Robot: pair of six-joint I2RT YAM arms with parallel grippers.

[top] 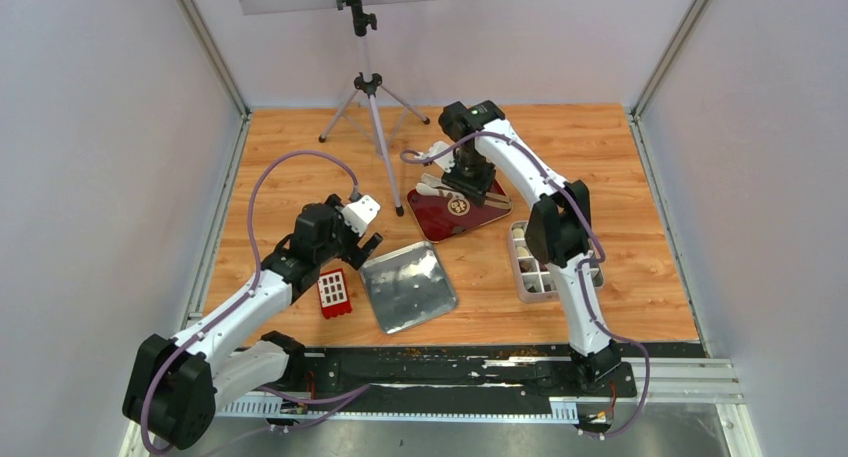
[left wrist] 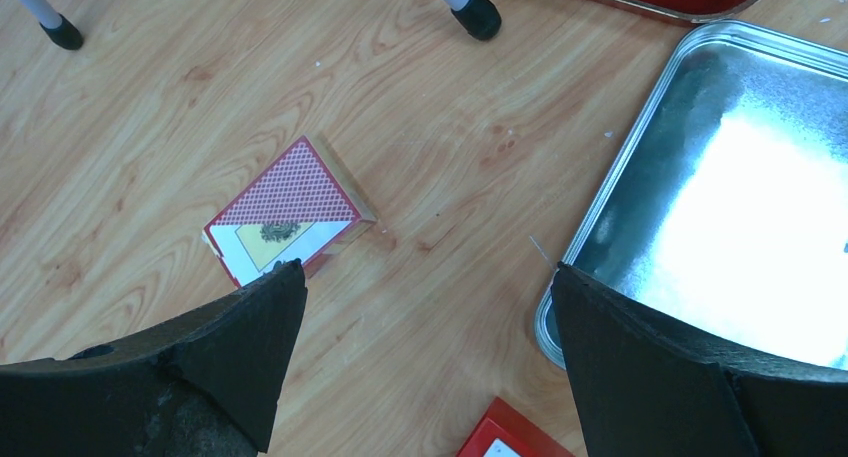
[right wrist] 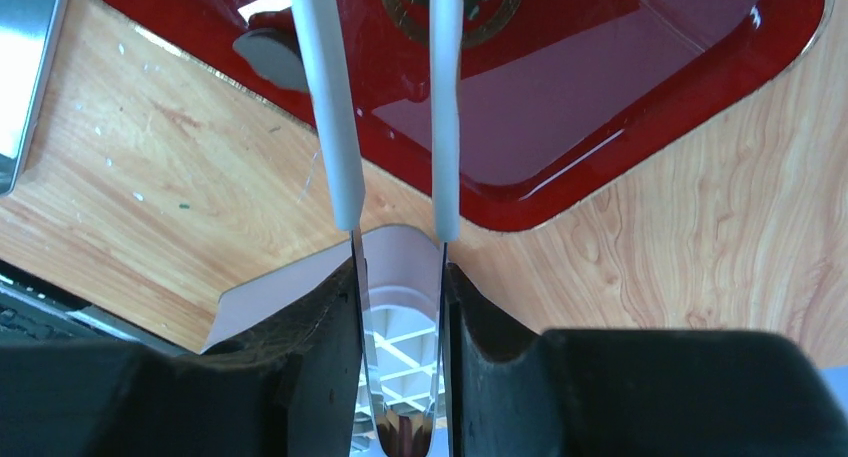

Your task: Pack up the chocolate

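In the top view, my right gripper is over the red tray (top: 436, 217), holding metal tongs with pale tips (right wrist: 445, 177); nothing shows between the tips. A dark round piece (right wrist: 272, 57), possibly chocolate, lies in that tray. A compartmented box (top: 532, 285) stands to the right, partly hidden by my right arm. My left gripper is open and empty above the wood. A printed carton (left wrist: 285, 197) lies below it, beside the metal tray (top: 408, 287).
A small red box (top: 334, 293) with white squares sits front left. A tripod (top: 386, 157) stands at the back, one foot near the red tray. The far right of the wooden top is clear.
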